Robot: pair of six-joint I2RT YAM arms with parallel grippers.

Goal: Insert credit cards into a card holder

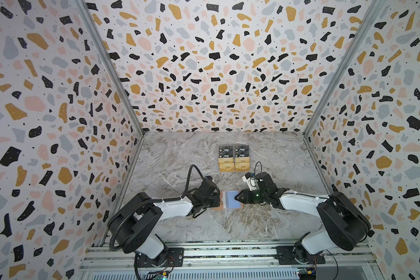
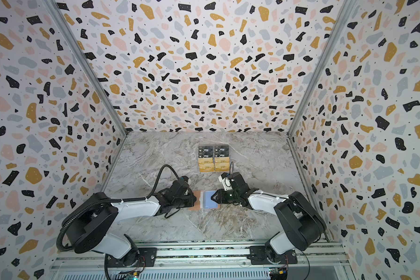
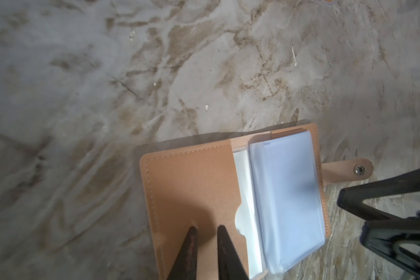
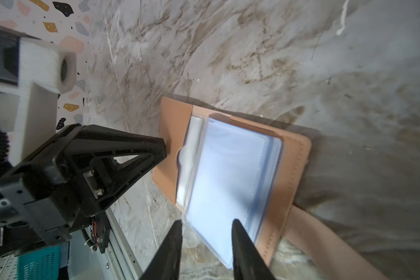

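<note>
The open tan card holder (image 3: 193,179) lies on the marble table, with a pale blue sleeve section (image 4: 226,172) on its right half and a strap with a snap (image 3: 340,170). My left gripper is down over the tan left flap, its fingertips close together; whether anything thin is between them is hidden. My right gripper hangs over the blue sleeves near their edge, its fingers part open with nothing visible between them. Two stacks of black and gold cards (image 1: 225,158) lie behind the holder.
The marble table (image 1: 168,149) is clear at the back left and back right. Patterned walls surround it, and a metal rail (image 1: 219,242) runs along the front edge.
</note>
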